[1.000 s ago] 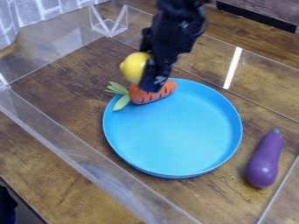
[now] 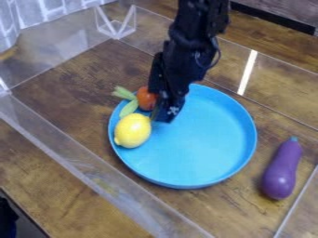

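Observation:
A blue plate (image 2: 199, 153) lies in the middle of the wooden surface. A yellow lemon-like object (image 2: 132, 131) rests on its left side. Just behind it is an orange carrot (image 2: 145, 98) with light green leaves, partly hidden by my black gripper (image 2: 163, 106). My gripper is low over the back left of the plate, open, with its fingers beside the carrot and behind the yellow object.
A purple eggplant (image 2: 281, 172) lies right of the plate. Clear plastic walls edge the area at the left. The wooden surface at the back left is bare.
The yellow object has come down from my raised gripper onto the plate's left side and sits slightly lower in view. My gripper has let go of it and now sits lower, beside the carrot.

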